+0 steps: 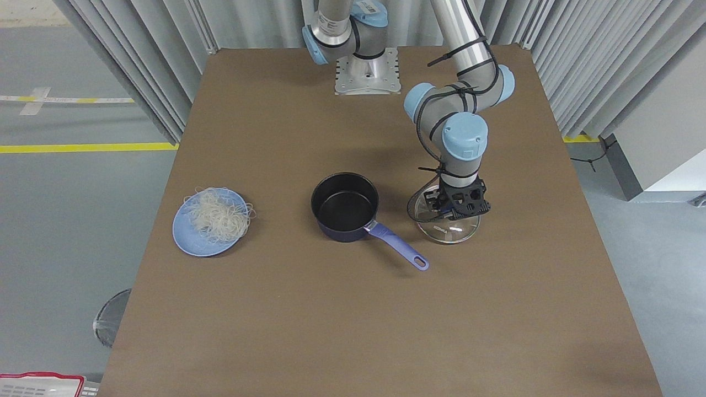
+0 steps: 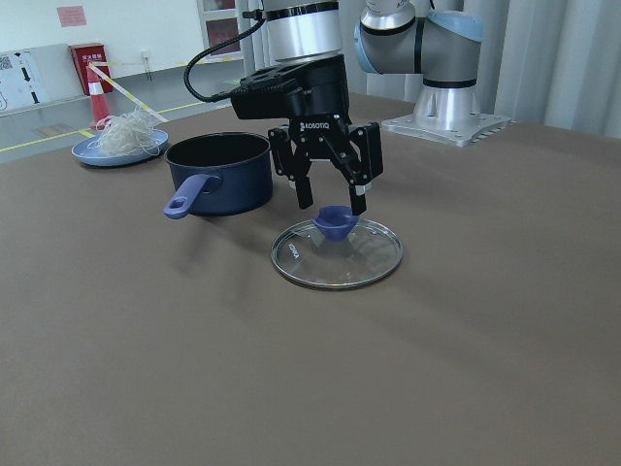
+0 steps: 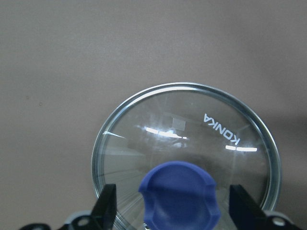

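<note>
A glass lid [image 2: 335, 262] with a blue knob [image 3: 177, 196] lies flat on the table beside a dark blue pot [image 1: 344, 205], which is uncovered, its purple-blue handle [image 1: 397, 245] pointing toward the front right. My gripper [image 2: 331, 206] stands open just over the lid, a finger on either side of the knob and apart from it, as the wrist view shows. A blue plate [image 1: 188, 231] of pale noodles [image 1: 218, 215] sits left of the pot.
The brown table [image 1: 370, 317] is clear across its front half and along the right side. The arm's base plate [image 1: 367, 82] stands at the back edge.
</note>
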